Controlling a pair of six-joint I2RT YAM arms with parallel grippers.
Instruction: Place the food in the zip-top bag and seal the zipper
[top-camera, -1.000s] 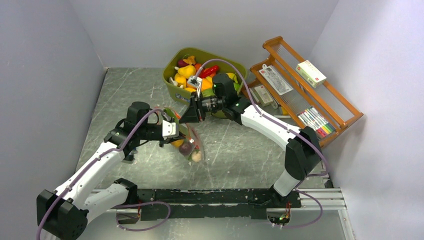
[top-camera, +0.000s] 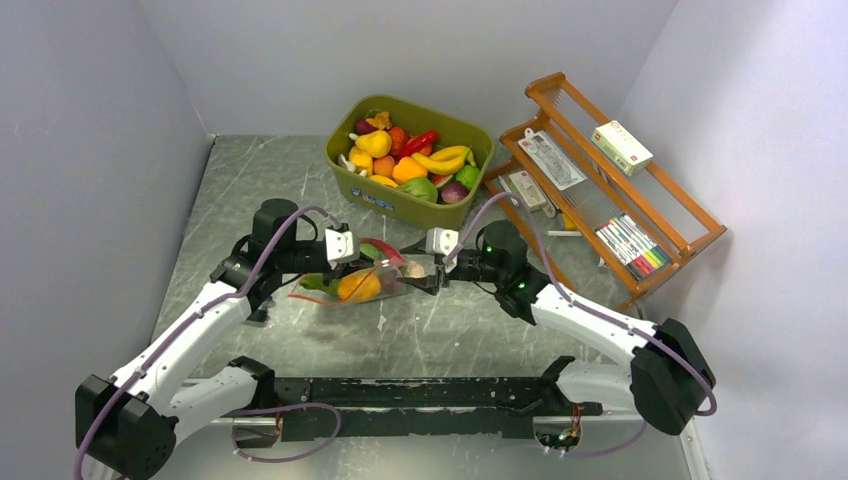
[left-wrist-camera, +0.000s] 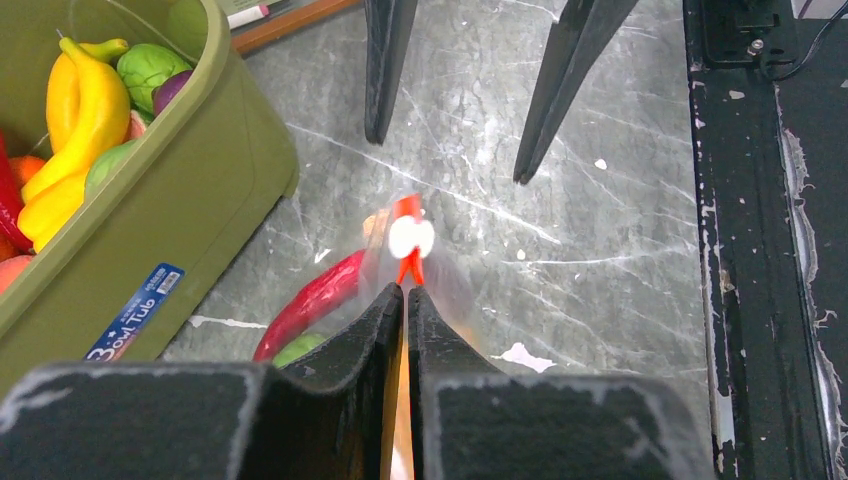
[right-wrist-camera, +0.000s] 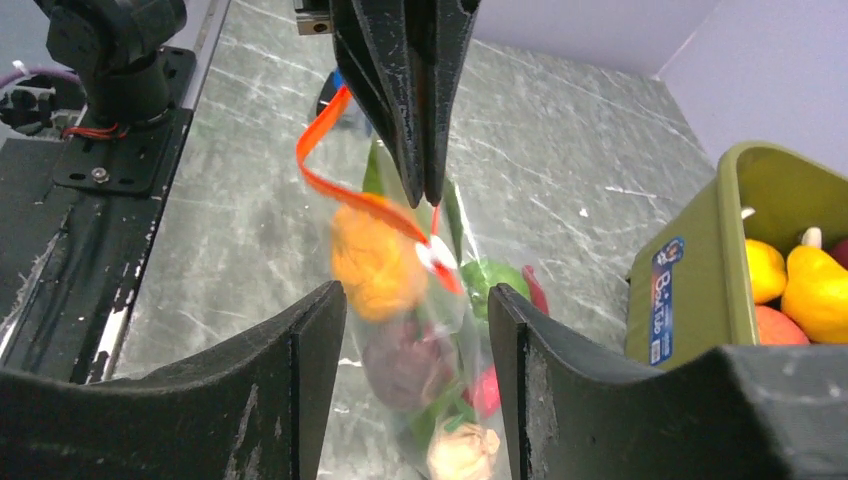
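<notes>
A clear zip bag (top-camera: 389, 284) holding several pieces of toy food lies on the table between my arms. Its orange zipper strip (right-wrist-camera: 352, 195) carries a white slider (left-wrist-camera: 411, 237). Pinched on the strip near the slider, my left gripper has its fingers together. Through the film show an orange pepper-like piece (right-wrist-camera: 375, 262), a dark purple piece (right-wrist-camera: 407, 362) and a pale round one (right-wrist-camera: 463, 452). A red pepper (left-wrist-camera: 314, 304) shows at the bag's far side. Facing the slider end, my right gripper stands open, apart from the strip, nothing between its fingers.
Behind the bag stands an olive tub (top-camera: 400, 204) full of toy fruit and vegetables. A tilted wooden rack (top-camera: 600, 190) with boxes and markers occupies the right back. Bare table (top-camera: 470, 340) lies in front of the bag.
My right gripper has swung right to face the slider end. The bag has turned; the slider end points right.
</notes>
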